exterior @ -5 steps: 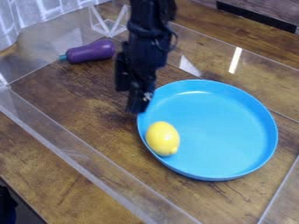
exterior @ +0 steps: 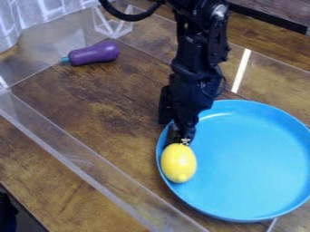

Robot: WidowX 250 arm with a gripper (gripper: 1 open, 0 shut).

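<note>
My black gripper (exterior: 179, 131) reaches down at the centre, its tip at the left rim of the blue plate (exterior: 242, 163), just above a yellow lemon-like object (exterior: 179, 165) lying inside the plate's left side. The gripper's fingers are dark and overlap; whether anything is between them is unclear.
A purple eggplant (exterior: 93, 53) lies at the upper left on the wooden table (exterior: 85, 118). A clear wire-like holder (exterior: 111, 24) stands behind it. Clear strips or walls edge the left and front. The table's left middle is free.
The gripper has moved right and down toward the yellow object. The blue plate and yellow object have shifted slightly toward the front and right of the view.
</note>
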